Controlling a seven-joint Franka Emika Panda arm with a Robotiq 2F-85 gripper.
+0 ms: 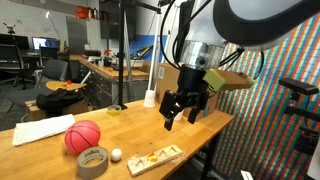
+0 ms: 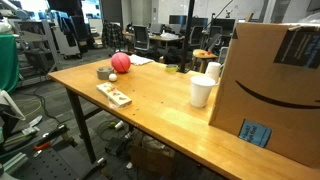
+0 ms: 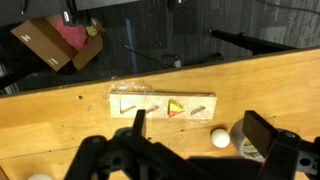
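Observation:
My gripper (image 1: 181,119) hangs above the table's edge, its fingers wide apart and nothing between them. In the wrist view its two dark fingers (image 3: 258,135) show at the bottom left and right. Between and beyond them lies a pale wooden board (image 3: 125,104) with thin slots and a small yellow-and-red piece (image 3: 175,107) near its middle. Beside the board are a small white ball (image 3: 220,138) and a grey tape roll (image 3: 240,133), partly hidden by the right finger. A red ball (image 1: 82,137) rests behind the tape roll in exterior view 1.
On the table (image 2: 160,110) stand a white cup (image 2: 201,91) and a large cardboard box (image 2: 265,85) at the far end. White paper (image 1: 43,130) lies near the back. A yellow tape roll (image 2: 171,69) sits farther along. Mid-table is largely clear.

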